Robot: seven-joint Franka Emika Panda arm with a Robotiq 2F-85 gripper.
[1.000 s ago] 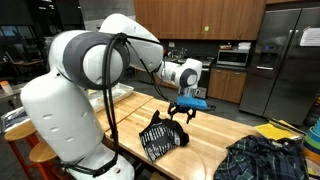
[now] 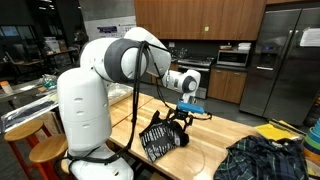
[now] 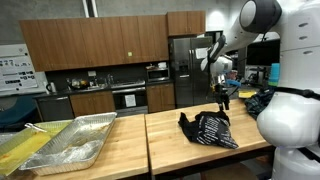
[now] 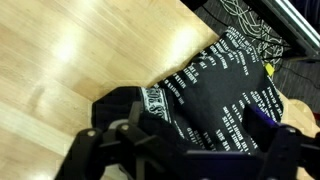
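Observation:
A dark cloth with white stripes and patterned bands lies crumpled on the wooden table in exterior view 1 point(image 2: 163, 140), in exterior view 2 point(image 3: 212, 130) and in the wrist view point(image 4: 212, 92). Above its far part hangs my gripper point(image 2: 188, 108), small in exterior view 1. In the wrist view the gripper stands open, its dark fingers point(image 4: 130, 132) wide apart with cloth showing beneath and between them. Nothing is held. The exact height of the fingertips over the cloth cannot be told.
A dark plaid cloth pile point(image 2: 265, 158) lies at the table's right, near a yellow item point(image 2: 278, 131). A foil-like tray point(image 3: 70, 147) fills the table's other end. No one stands beyond the table. Bare wood point(image 4: 50, 55) shows beside the striped cloth.
The arm's white links have swung at the left, standing more upright in exterior view 1. The gripper has stayed nearly in place over the cloth, which lies much as before.

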